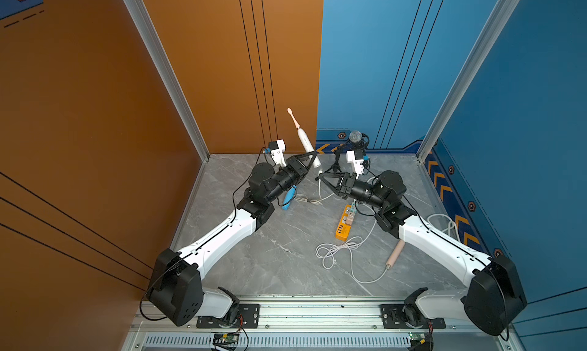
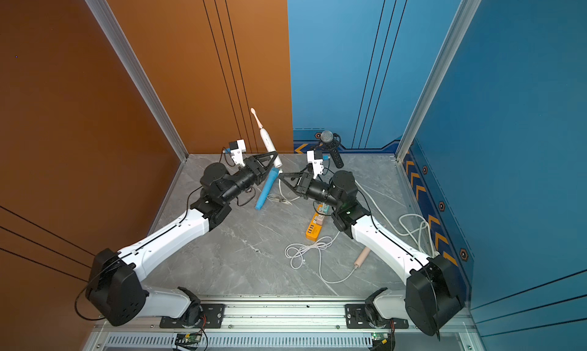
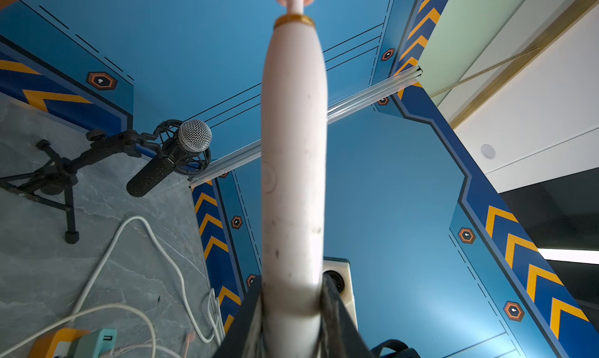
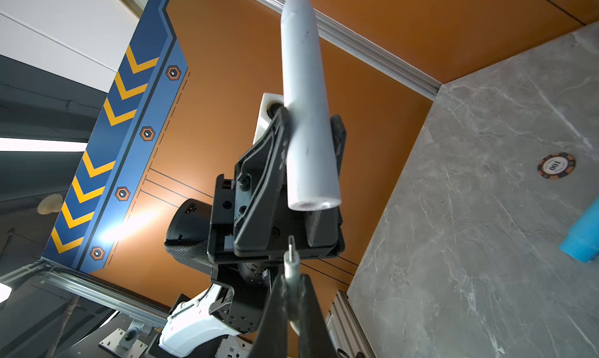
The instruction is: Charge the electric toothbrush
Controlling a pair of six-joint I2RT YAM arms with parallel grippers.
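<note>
A white electric toothbrush (image 1: pixel 304 137) is raised at the middle, tilted with its head up, in my left gripper (image 1: pixel 311 154), which is shut on its handle; the left wrist view shows the handle (image 3: pixel 293 171) filling the fingers. My right gripper (image 1: pixel 319 178) is just below the toothbrush's bottom end, shut on a thin white cable plug (image 4: pixel 290 264) whose metal pin points toward that end. The right wrist view shows the pin apart from the handle's base (image 4: pixel 312 195).
An orange power strip (image 1: pixel 342 225) with coiled white cables lies on the grey table (image 1: pixel 244 259). A blue cylinder (image 2: pixel 266 189) lies beneath my left gripper. A microphone on a stand stands at the back right. The front left table is clear.
</note>
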